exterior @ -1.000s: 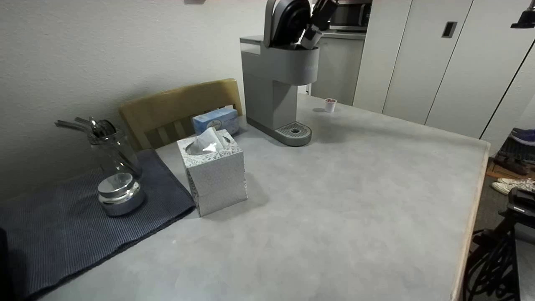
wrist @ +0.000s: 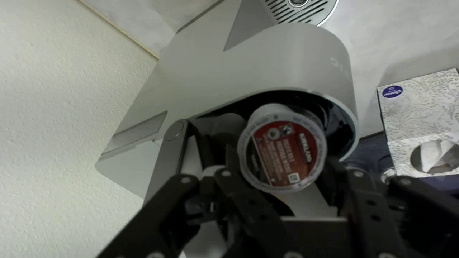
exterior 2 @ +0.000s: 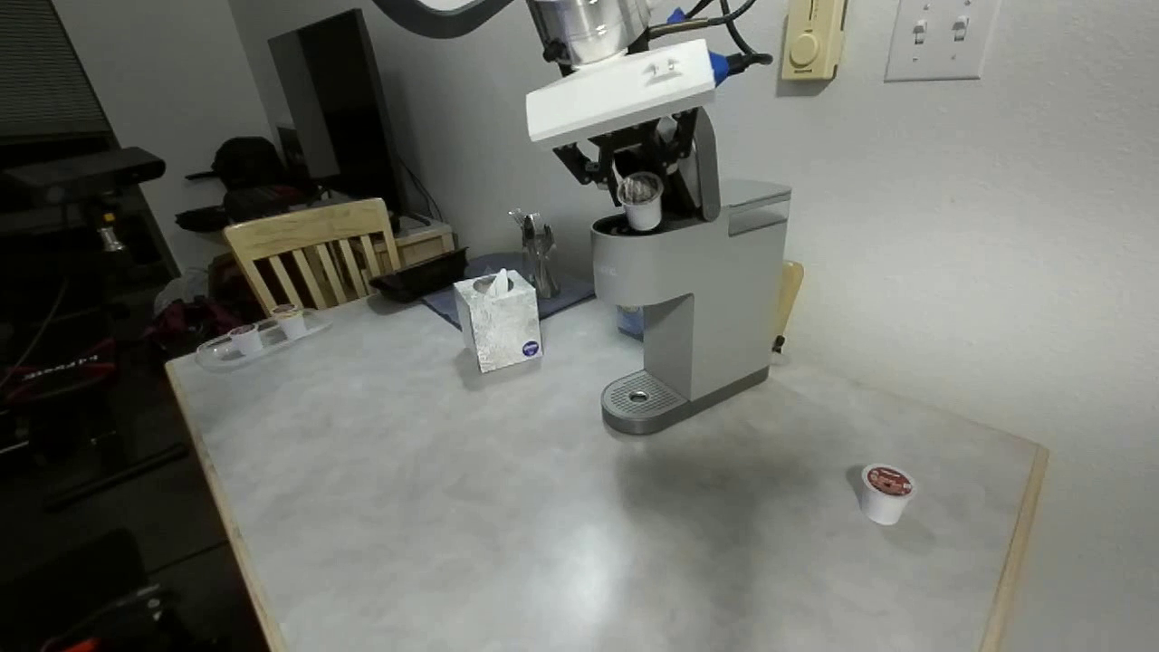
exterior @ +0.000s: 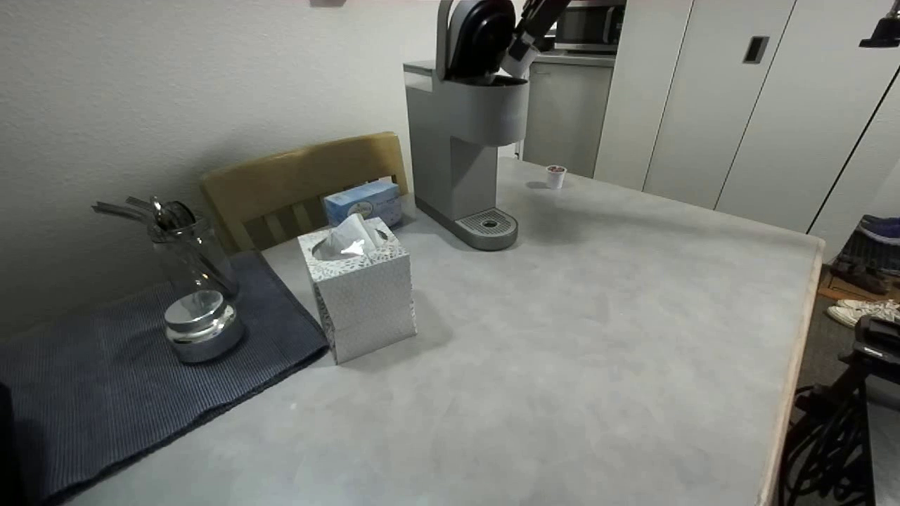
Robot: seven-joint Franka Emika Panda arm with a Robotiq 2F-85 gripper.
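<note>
A white coffee pod with a red and black foil lid is tilted, lid toward the wrist camera. My gripper is shut on it. Below the pod lies the dark open chamber of the grey coffee maker, whose lid is raised. In exterior view 2 the pod hangs at the chamber's mouth, its lower end close to the rim. Whether the pod touches the rim or the inside is hidden.
A second pod stands on the table near the coffee maker. A tissue box and blue box are nearby. Behind the machine is the wall. More pods sit on a clear tray. Much of the table is bare.
The coffee maker has turned or shifted slightly, its front now a little farther left and nearer in exterior view 1. My gripper and the pod have moved slightly left too.
</note>
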